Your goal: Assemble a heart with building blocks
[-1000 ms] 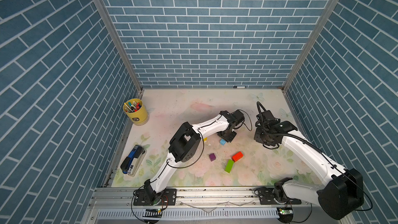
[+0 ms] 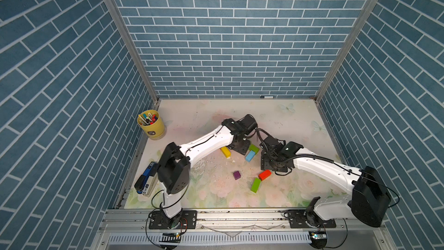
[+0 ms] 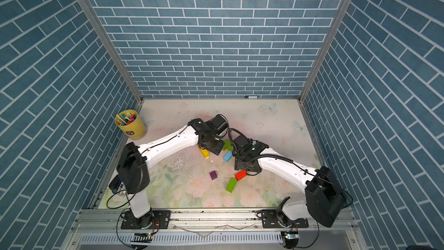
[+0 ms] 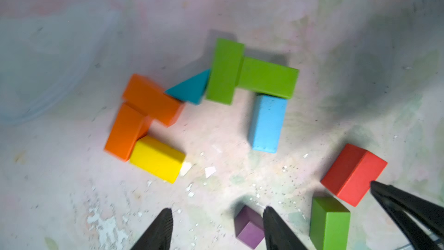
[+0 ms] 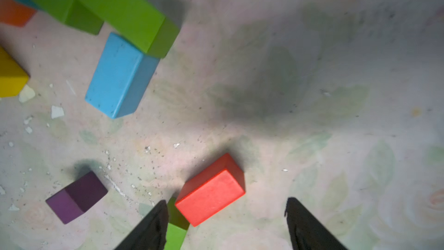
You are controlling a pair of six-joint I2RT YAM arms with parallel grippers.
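Note:
In the left wrist view an arc of touching or nearly touching blocks lies on the table: a yellow block (image 4: pixel 158 158), two orange blocks (image 4: pixel 124 132), a teal triangle (image 4: pixel 191 87), two green blocks (image 4: pixel 225 71) and a blue block (image 4: pixel 268 123). Apart from it lie a purple block (image 4: pixel 250 228), a red block (image 4: pixel 355 174) and a loose green block (image 4: pixel 330 224), the last two close together. My left gripper hovers above the table, partly open and empty. My right gripper stands open above the table near the red block, nothing between its fingers.
A yellow pen cup (image 2: pixel 151 125) stands at the back left, a stapler (image 2: pixel 148 178) at the front left. Small white flakes lie on the table near the yellow block. The back right of the table is clear.
My left arm has drawn back to the left, away from the blue block. The right arm has come left, toward the blocks. Blue, red, purple and loose green blocks look unmoved.

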